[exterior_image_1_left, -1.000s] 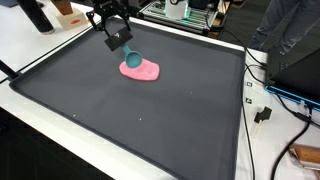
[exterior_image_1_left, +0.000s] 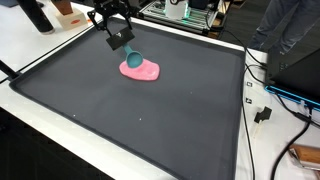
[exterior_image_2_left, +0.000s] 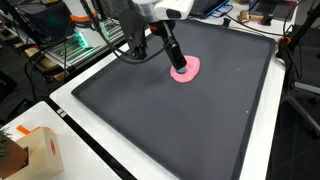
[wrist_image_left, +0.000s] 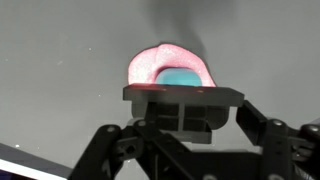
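Note:
A flat pink piece (exterior_image_1_left: 147, 71) with a rounded outline lies on the dark table top. A teal round object (exterior_image_1_left: 134, 60) shows at its far-left edge in exterior view 1; the wrist view shows teal (wrist_image_left: 180, 77) over the pink. My gripper (exterior_image_1_left: 120, 38) is above and beside them, open, its fingers wide apart. A dark, flat-edged shape (wrist_image_left: 185, 96) spans the space at the fingers in the wrist view. Whether the fingers touch it is unclear. The dark shape hides the near part of the teal object. In exterior view 2 the gripper (exterior_image_2_left: 172, 52) is over the pink piece (exterior_image_2_left: 186, 68).
The dark table top (exterior_image_1_left: 130, 110) is mostly bare toward the near side and the right. Cables (exterior_image_1_left: 270, 95) run along its right side. An orange-and-white case (exterior_image_2_left: 38, 155) sits at the near left in exterior view 2.

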